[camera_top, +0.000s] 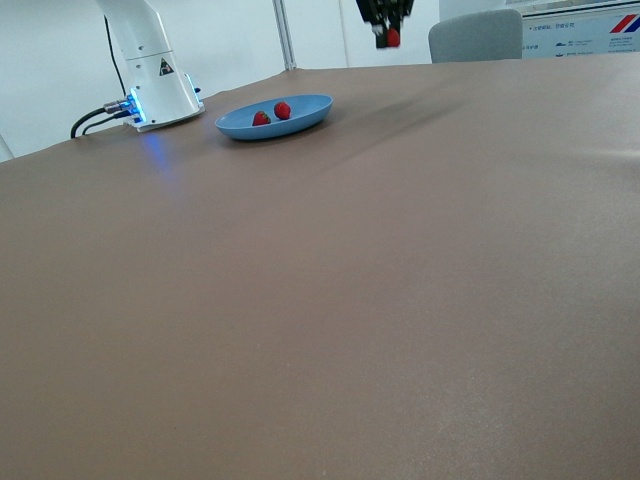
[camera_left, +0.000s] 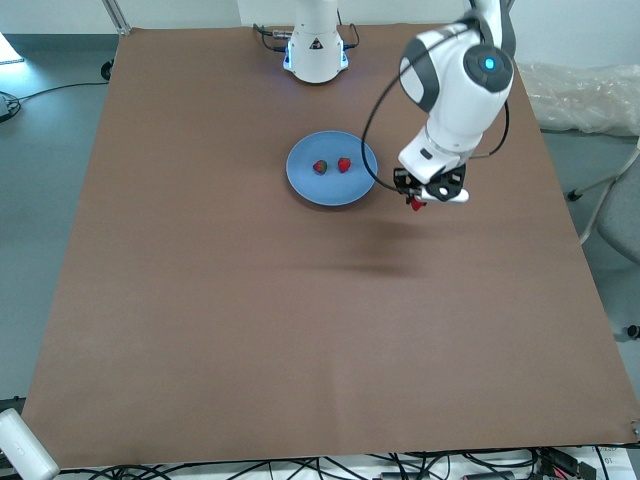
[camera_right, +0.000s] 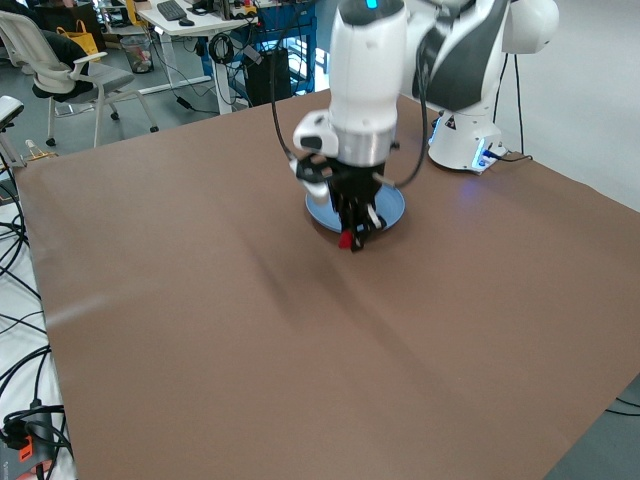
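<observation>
My black gripper (camera_left: 418, 199) is raised just right of a round blue plate (camera_left: 322, 186) in the left view, shut on a red strawberry (camera_top: 393, 37); the same gripper (camera_right: 356, 235) hides much of the plate in the right view. On the plate (camera_top: 240, 128) lie two more strawberries (camera_top: 283, 110), apart from each other. In the top view only the gripper's lower end (camera_top: 386, 30) shows, at the top edge, above the table surface.
My white arm base (camera_left: 314, 58) with cables stands behind the plate. The brown table (camera_left: 300, 320) is mostly clear in front and to the sides. Cables and equipment line the near edge; a grey chair (camera_left: 620, 210) stands off the right side.
</observation>
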